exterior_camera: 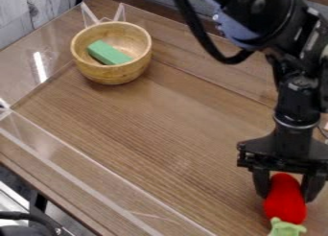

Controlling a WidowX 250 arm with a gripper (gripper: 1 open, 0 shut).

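Observation:
The black gripper (285,177) is low at the right of the camera view, open, its fingers around a red object (285,203) that has a pale green tip (286,228) at the bottom edge. Whether the fingers touch the red object is unclear.
A tan bowl (130,65) with a green block (107,53) in it stands at the upper left of the wooden table (141,134). The middle of the table is clear. Dark cables lie at the bottom left corner.

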